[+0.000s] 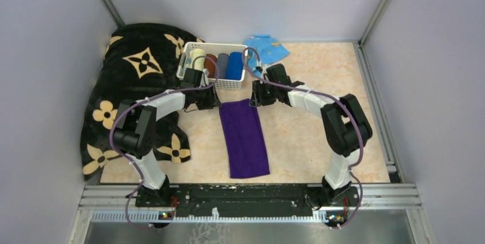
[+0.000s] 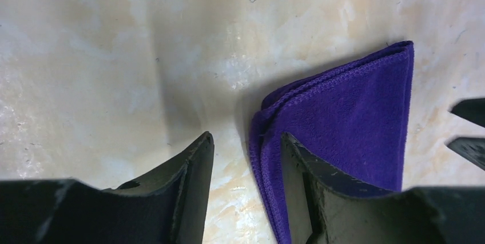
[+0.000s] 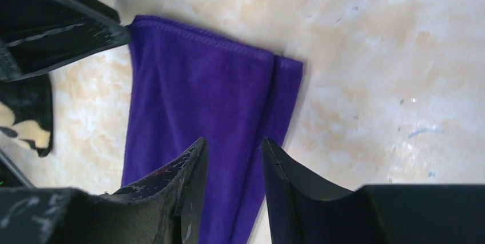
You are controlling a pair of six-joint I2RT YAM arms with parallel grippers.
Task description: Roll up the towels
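A purple towel, folded into a long strip, lies flat and nearly straight front to back on the table. At its far left corner, my left gripper stands open; no cloth shows pinched between its fingertips, and the towel's left edge is near the right finger. Over the far right corner is my right gripper, its fingers apart, with the towel below them. The towel's layers show as a slightly offset double edge in both wrist views.
A white basket at the back holds several rolled towels. Beside it lies a crumpled light blue cloth. The black patterned blanket covers the left side. Bare table spreads to the right.
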